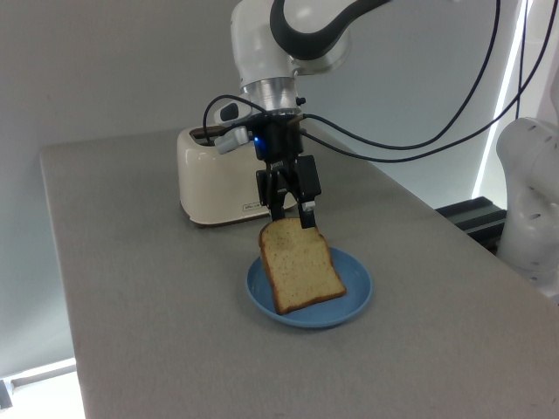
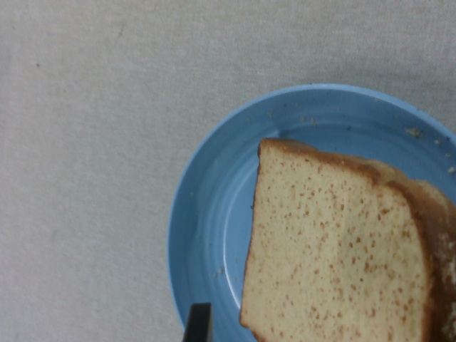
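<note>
A slice of bread (image 1: 301, 271) with a brown crust rests on a blue plate (image 1: 356, 288), its top end toward my gripper (image 1: 293, 216). The gripper hangs just above that end, its black fingers closed on the top crust, holding the bread tilted up off the plate. From the wrist, the bread (image 2: 328, 249) fills the right part of the plate (image 2: 199, 214), and one dark fingertip shows at the bottom edge.
A cream toaster (image 1: 210, 183) stands behind the plate, close to my gripper. Black cables loop from the arm to the right. The grey table (image 1: 148, 305) is clear at left and front. A white robot body (image 1: 528, 201) stands at the right edge.
</note>
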